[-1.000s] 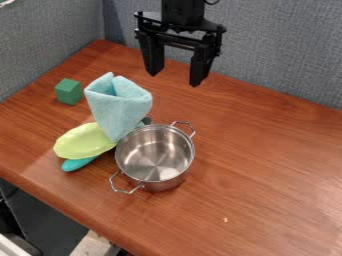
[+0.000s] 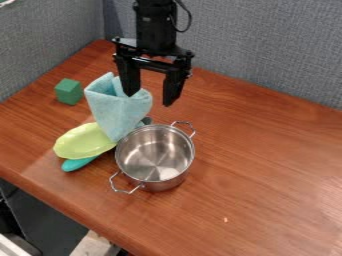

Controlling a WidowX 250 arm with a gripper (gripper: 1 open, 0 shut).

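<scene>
My gripper [image 2: 150, 88] is open, its two black fingers spread wide and pointing down at the upper edge of a light blue cloth [image 2: 115, 110]. The left finger is at the cloth's top; the right hangs to the right of it, over the table. The cloth stands draped beside a steel pot [image 2: 155, 160] with two wire handles. A pale yellow-green oval object [image 2: 83, 140] lies left of the pot, with a teal object [image 2: 76, 164] partly under it.
A green block [image 2: 70, 90] sits at the back left of the wooden table. Grey padded walls border the back and left. The table's right half is clear.
The gripper has moved down and to the left, from above and behind the cloth to its top edge. The objects on the table look unchanged.
</scene>
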